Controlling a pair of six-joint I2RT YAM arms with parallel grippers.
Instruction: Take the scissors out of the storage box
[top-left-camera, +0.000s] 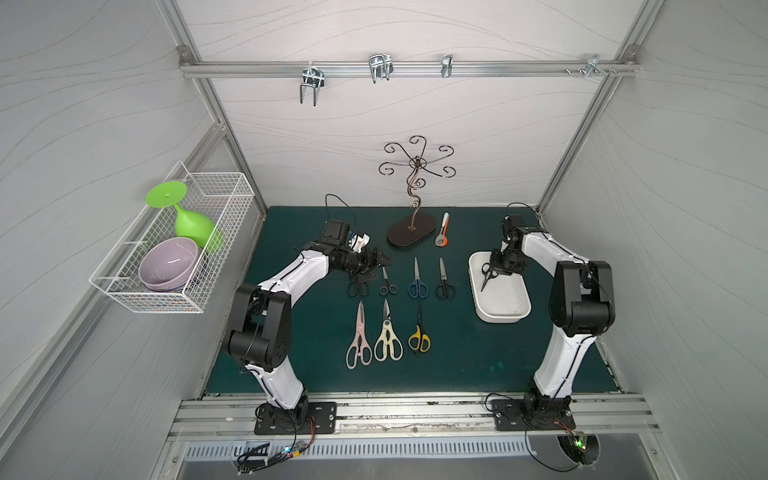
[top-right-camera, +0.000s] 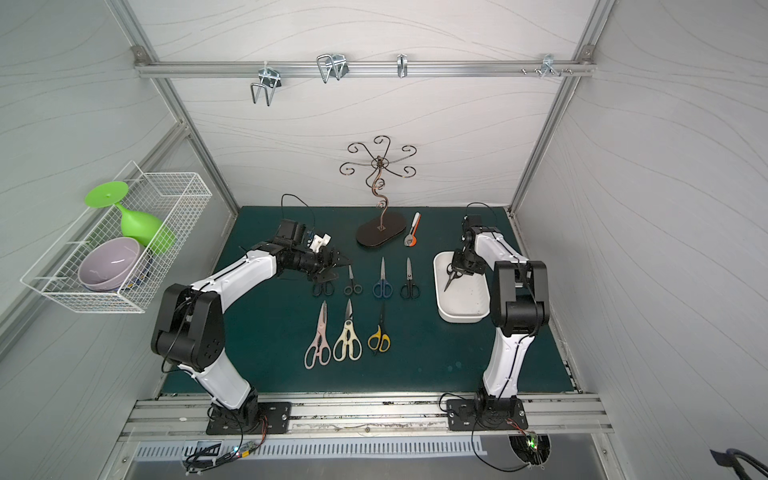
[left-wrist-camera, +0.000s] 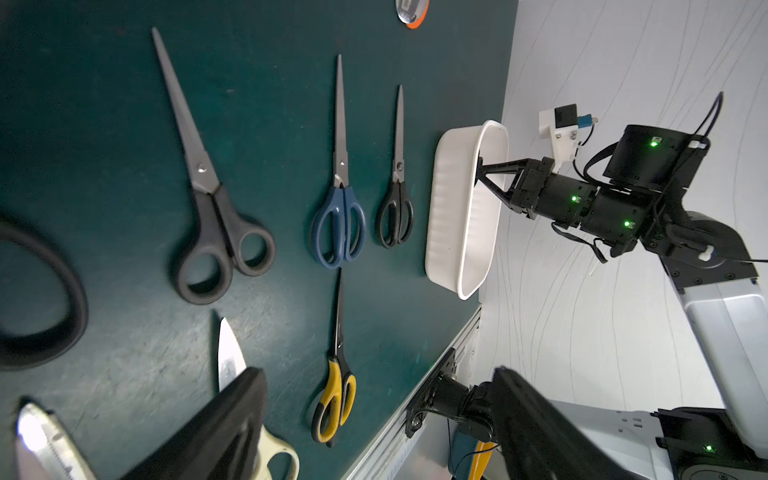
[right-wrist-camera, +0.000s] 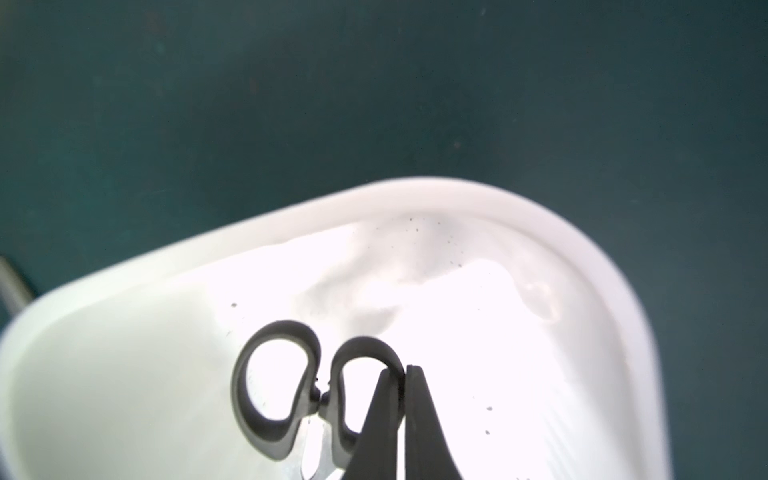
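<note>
Scissors with dark grey handles lie over the floor of the white storage box in the right wrist view. My right gripper is shut on the right-hand handle loop, its narrow fingers nearly together. Seen from the top left, the scissors are within the rim of the box, blades pointing towards the front. Part of the blades is hidden by the fingers and the frame's edge. My left gripper stands open over the table, nothing between its fingers.
Several other scissors lie left of the box, including blue, black, yellow, cream and pink ones. A dark-based stand and an orange cutter are at the back. Table right of the box is clear.
</note>
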